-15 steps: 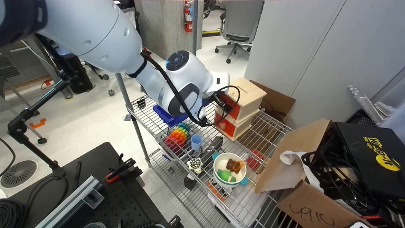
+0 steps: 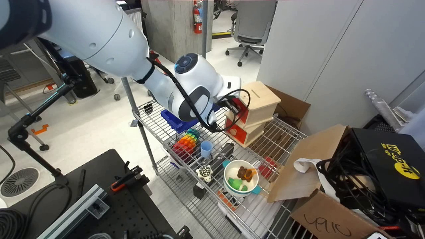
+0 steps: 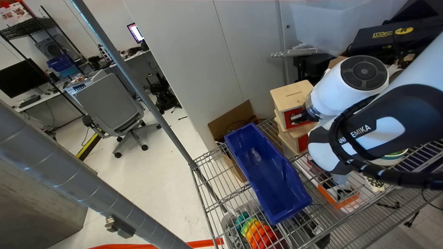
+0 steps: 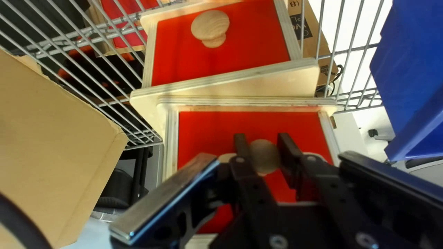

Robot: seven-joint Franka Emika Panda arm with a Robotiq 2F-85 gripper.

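Two pale wooden boxes with red fronts are stacked on the wire shelf. In the wrist view, my gripper is shut on the round wooden knob [image 4: 264,157] of the upper box's red front [image 4: 216,128]. One dark finger [image 4: 241,145] stands on each side of it. The lower box's knob [image 4: 210,25] is free, and that box sits at an angle to the upper one. Exterior view 1 shows the upper box [image 2: 261,94] on the lower box [image 2: 251,135], with the gripper partly hidden by cables. In exterior view 2 the gripper [image 3: 295,119] meets the red front.
A blue bin [image 3: 265,174] lies beside the boxes. Nearer on the shelf are a blue cup [image 2: 206,148], a spotted toy [image 2: 205,172] and a bowl [image 2: 229,187] holding toys. An open cardboard box [image 2: 314,159] stands on the right.
The upper box has turned and shifted slightly, its top now standing at a different angle over the lower box. The arm has barely moved; the other items are where they were.
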